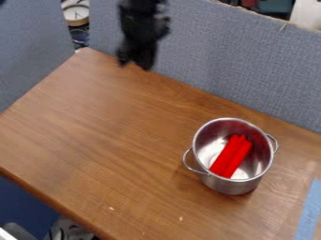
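My gripper (135, 58) is at the top middle, dark and motion-blurred, high over the back of the table near the padded wall. Whether it is open or shut is too blurred to tell. A steel pot (247, 185) with two side handles sits on the right part of the wooden table, apart from the gripper. Red elongated pieces (230, 156) lie inside the pot.
The wooden table (100, 141) is bare across its left and middle. Grey padded walls (226, 56) run along the back and left. A blue strip (309, 208) lies at the right edge.
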